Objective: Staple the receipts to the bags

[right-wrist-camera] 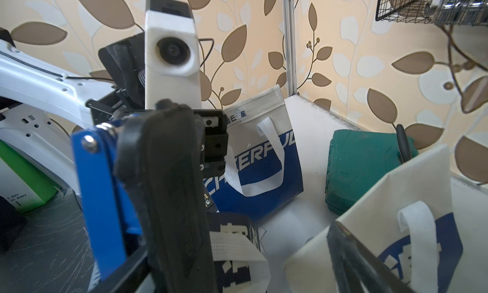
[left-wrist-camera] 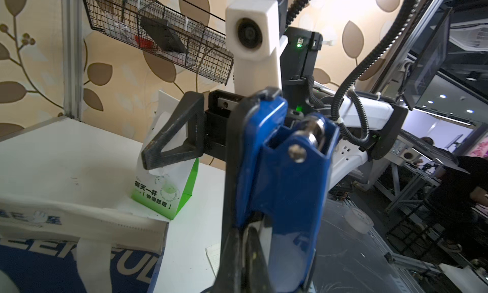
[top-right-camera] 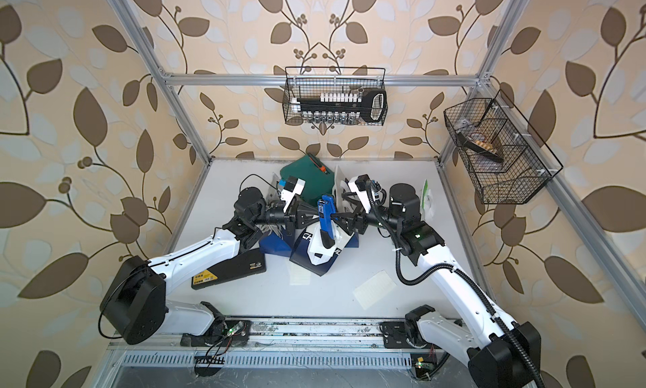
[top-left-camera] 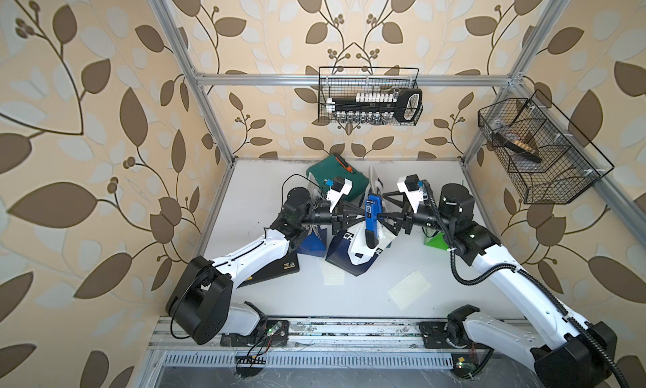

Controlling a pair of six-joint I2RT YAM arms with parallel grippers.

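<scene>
A blue-and-black stapler stands upright between my two grippers, over a white-and-navy paper bag. In the left wrist view my left gripper is shut, its fingertips right up against the stapler; whether anything thin is pinched there is hidden. My right gripper is open, with fingers wide apart and the stapler near its left side in the right wrist view. Two pale paper slips, a larger one and a smaller one, lie flat on the table's front part.
Behind sits a green case; a green-and-white bag stands to the right. At front left lies a black box. Another navy-and-white bag stands beside the left arm. Free table shows at front right.
</scene>
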